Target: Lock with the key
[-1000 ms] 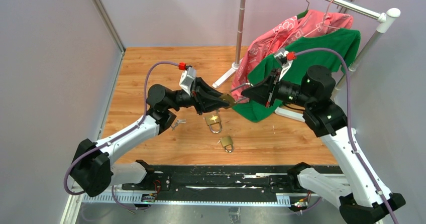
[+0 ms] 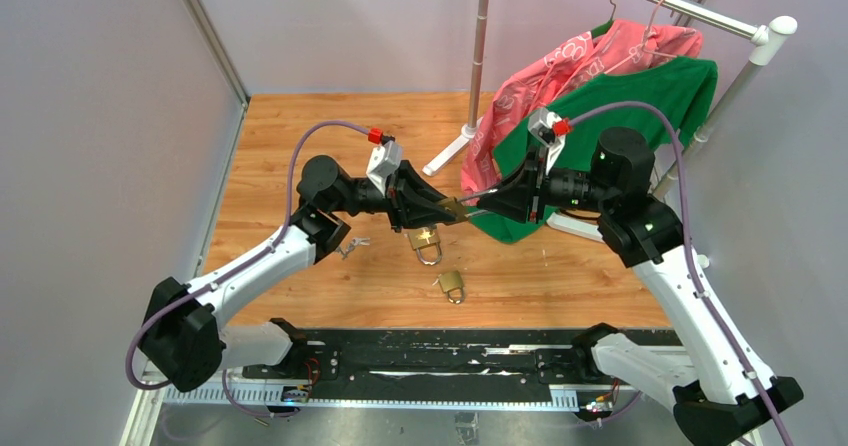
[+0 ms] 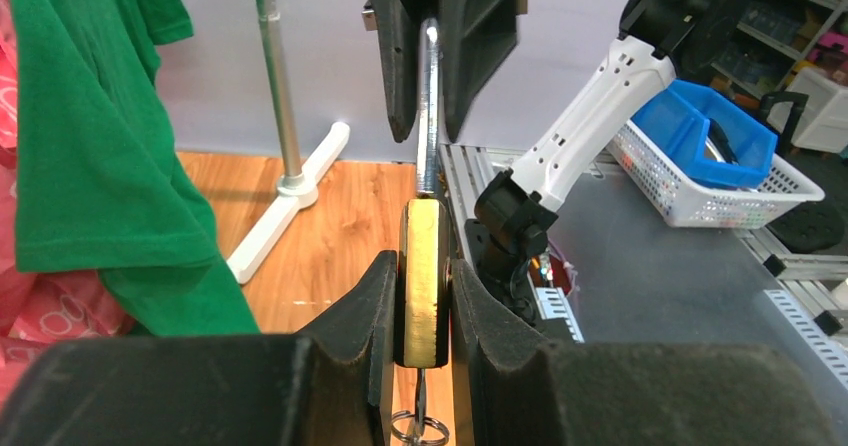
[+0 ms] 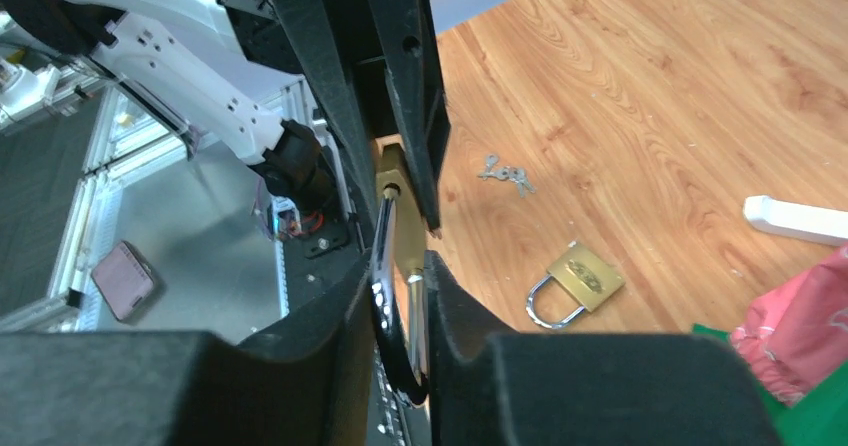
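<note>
A brass padlock (image 2: 451, 208) is held in the air between the grippers. My left gripper is shut on it, gold edge upward, a key ring hanging below. The lock's steel shackle points to my right gripper (image 2: 490, 202), whose fingers are around the shackle's end; in the right wrist view the shackle (image 4: 385, 296) runs between those fingers, and whether they grip it is unclear.
Two more padlocks (image 2: 424, 242) and loose keys (image 2: 353, 246) lie on the wooden board (image 2: 300, 296). A clothes rack with pink and green garments (image 2: 630, 106) stands at the back right.
My right gripper has moved slightly left and toward the front, closer around the shackle. The left gripper with the padlock has shifted slightly toward the front.
</note>
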